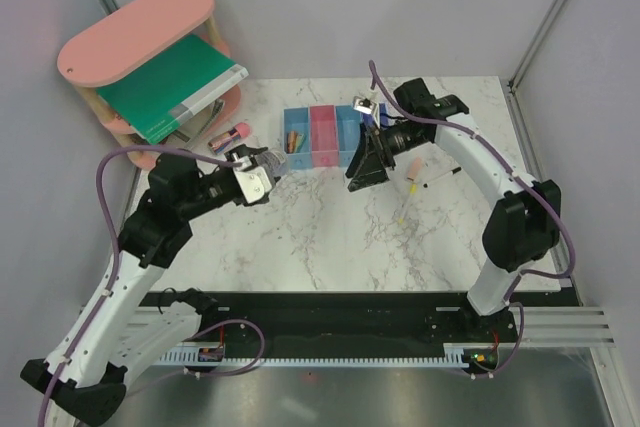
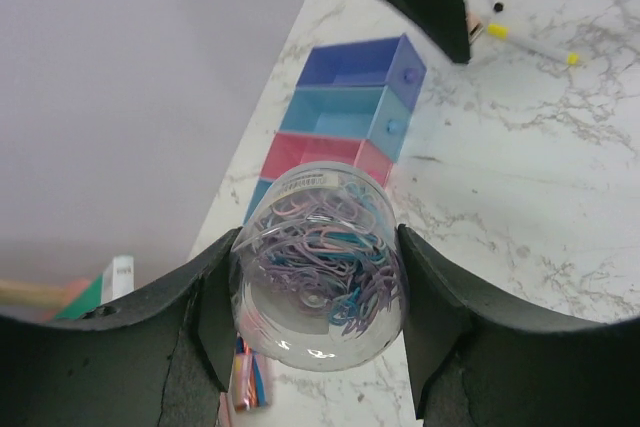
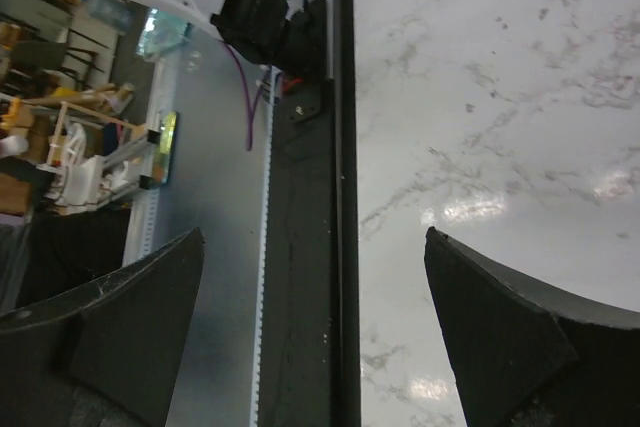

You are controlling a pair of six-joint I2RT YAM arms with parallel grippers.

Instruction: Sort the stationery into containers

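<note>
A clear round tub full of coloured paper clips [image 2: 318, 267] is clasped between the fingers of my left gripper, which is shut on it. From the top view, that tub [image 1: 273, 161] hangs left of the organiser's front. The organiser has a left blue compartment [image 1: 299, 160] holding several small items, a pink one [image 1: 323, 127], a light blue one [image 1: 348, 125] and a dark blue one [image 1: 381, 119], the last partly covered by my right arm. My right gripper is open, its fingers wide apart with nothing between.
A yellow-and-white marker [image 1: 406, 205], a pinkish block [image 1: 414, 168] and a dark pen [image 1: 442, 177] lie on the right. A pink-and-purple item [image 1: 230, 138] rests beside the shelf with the green panel [image 1: 175, 82]. The middle front table is clear.
</note>
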